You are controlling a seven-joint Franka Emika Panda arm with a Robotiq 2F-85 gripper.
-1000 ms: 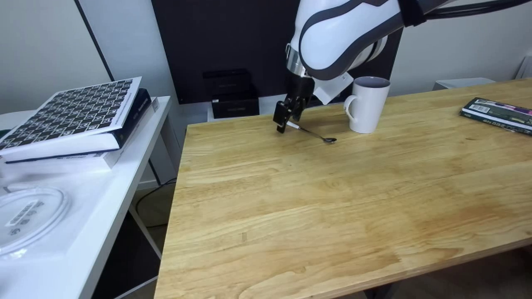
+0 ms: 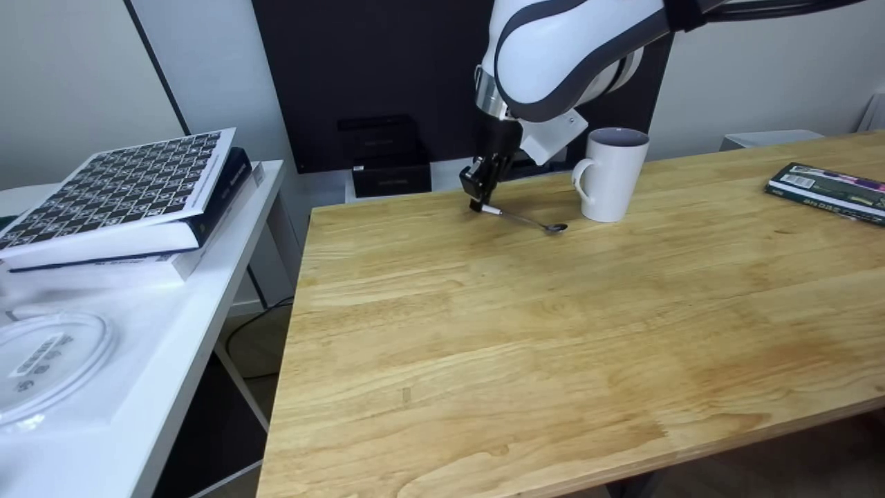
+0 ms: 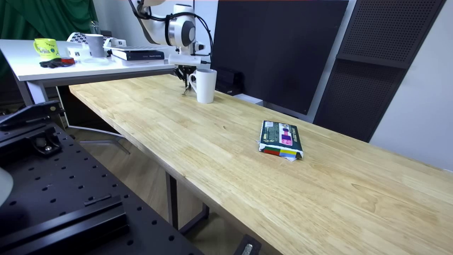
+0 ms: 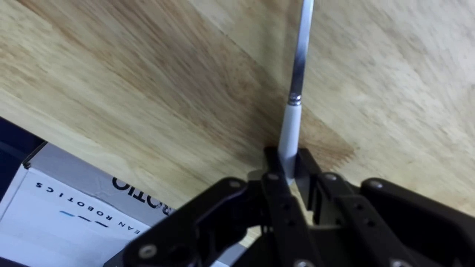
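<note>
In the wrist view a spoon with a metal stem and a white handle end points up and away from my gripper. The gripper is shut on that white handle, one black finger on each side of it. From exterior view 1, the spoon reaches rightward from my gripper, its bowl close to the wooden tabletop. Whether the bowl touches the wood, I cannot tell. A tall white mug stands upright just right of the spoon, its handle facing the gripper.
A dark green box lies well along the table, beyond the mug. Off the back edge sits a white Robotiq box. A separate white table bears stacked books. The front of the wooden table is clear.
The gripper's fingers have closed on the spoon's white handle; they stood apart around it before. The spoon's bowl has shifted slightly right and up in exterior view 1. The mug has stayed put.
</note>
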